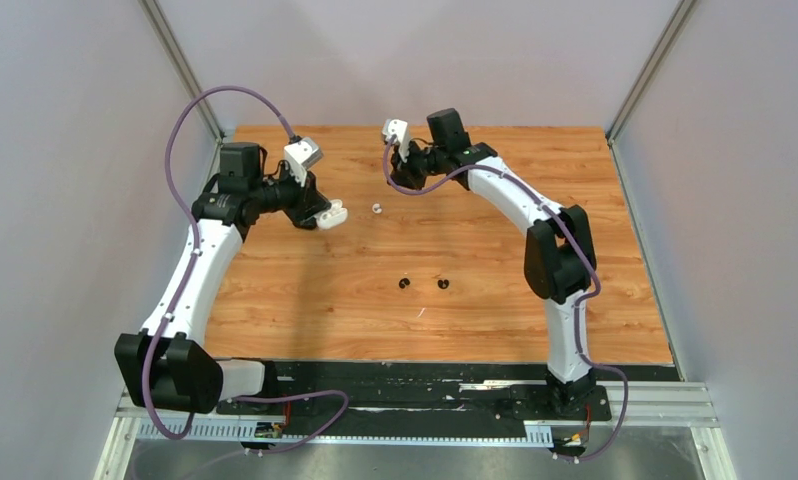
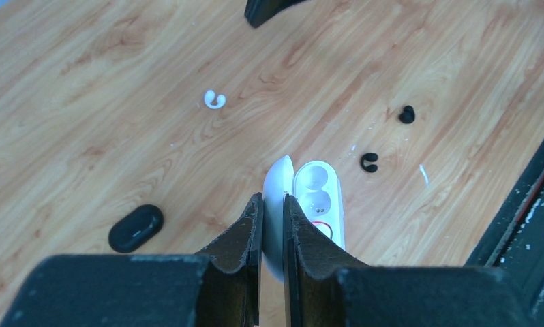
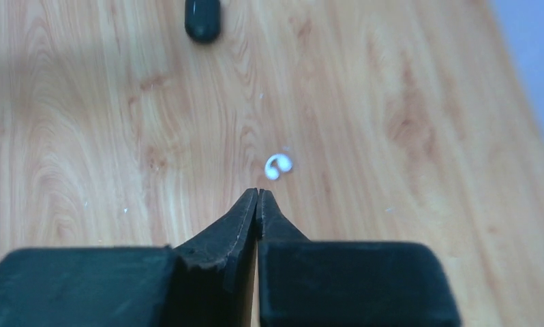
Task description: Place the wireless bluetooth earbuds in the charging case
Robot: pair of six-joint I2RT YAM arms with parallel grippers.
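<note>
My left gripper is shut on the white charging case, held open above the table with two round wells showing. A white earbud lies on the table, also in the top view. In the right wrist view the white earbud lies just beyond my right gripper, whose fingertips look together with nothing visible between them. Two black earbuds lie nearer the front edge.
A black case lies at the left, partly under the left arm in the top view. The wooden table is mostly clear at centre and right. Walls bound both sides.
</note>
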